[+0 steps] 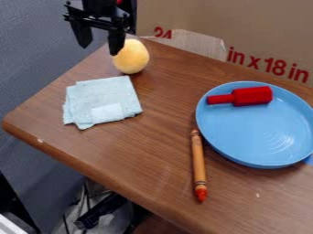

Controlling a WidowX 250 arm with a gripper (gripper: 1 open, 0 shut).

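The black gripper (99, 35) is at the top left, its two fingers spread open, above and left of a yellow round object (131, 57) on the wooden table (123, 164). A folded pale cloth (101, 102) lies left of centre. A blue plate (253, 134) on the right holds a red cylinder-shaped object (250, 96). An orange crayon (199, 169) with a red tip lies just left of the plate.
A cardboard box (257, 37) stands along the back. The table's left edge drops to a grey floor area with dark equipment below. The middle of the table is clear.
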